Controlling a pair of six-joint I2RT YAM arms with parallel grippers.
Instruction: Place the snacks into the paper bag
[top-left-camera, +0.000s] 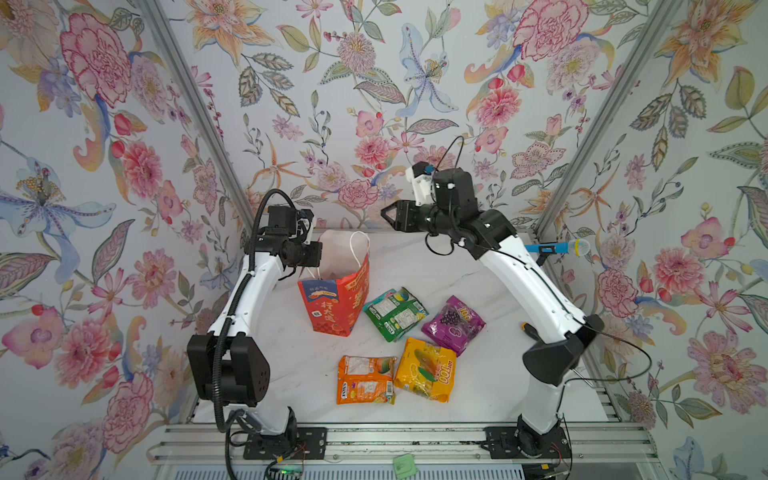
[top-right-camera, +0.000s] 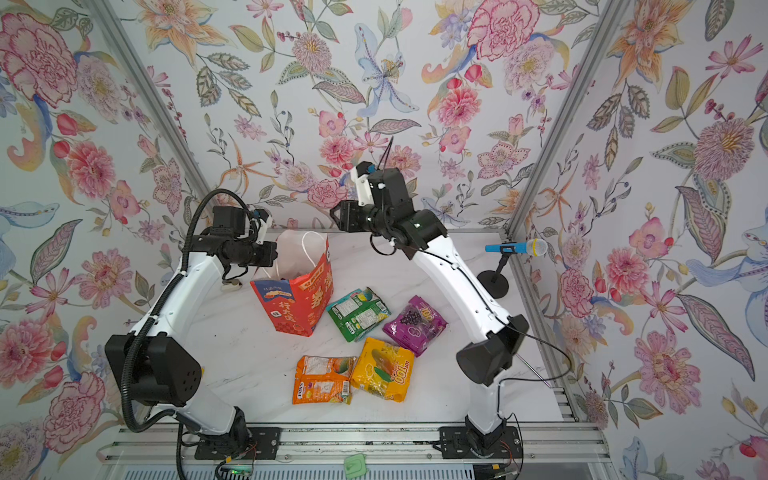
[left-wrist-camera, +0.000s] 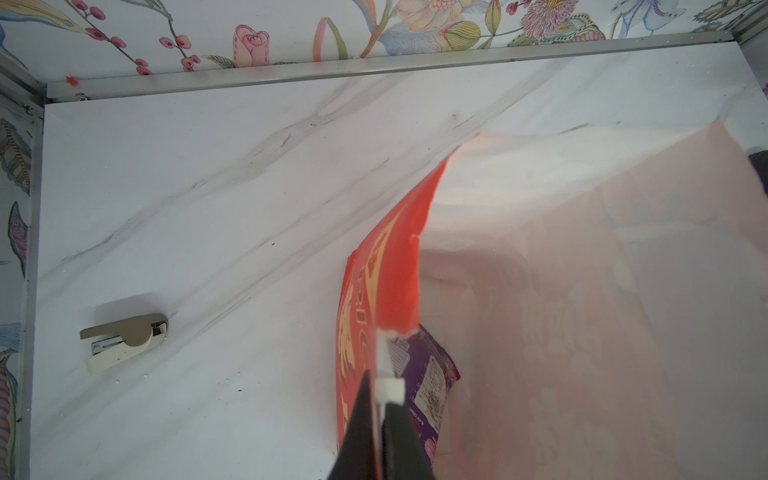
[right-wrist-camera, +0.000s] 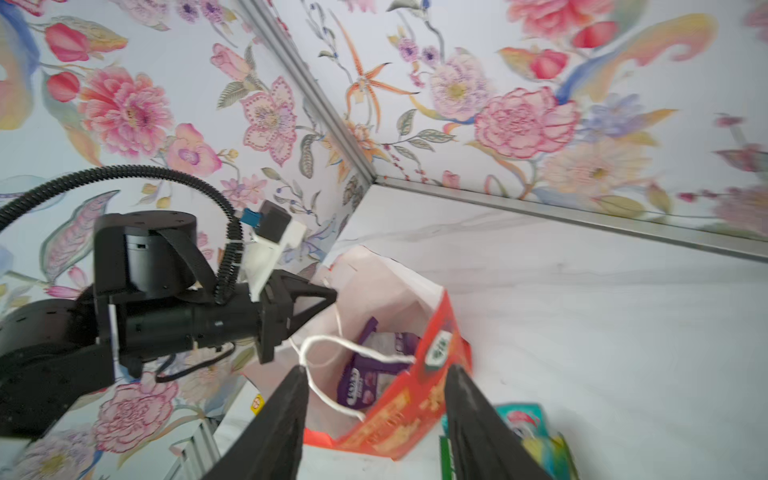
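Observation:
The red paper bag (top-left-camera: 340, 300) stands upright with its mouth open. My left gripper is shut on the bag's rim at the left side. Inside the bag lies a dark purple snack pack, which also shows in the left wrist view. Up and to the right of the bag, my right gripper hangs open with nothing between its fingers. On the table lie a green pack (top-left-camera: 395, 313), a purple grape pack (top-left-camera: 453, 324), a yellow pack (top-left-camera: 425, 369) and an orange pack (top-left-camera: 365, 379).
A white handle (right-wrist-camera: 344, 352) loops over the bag's mouth. On the far left of the left wrist view sits a stapler (left-wrist-camera: 125, 340). A blue object on a black stand (top-right-camera: 512, 249) is at the right. The table's back middle is clear.

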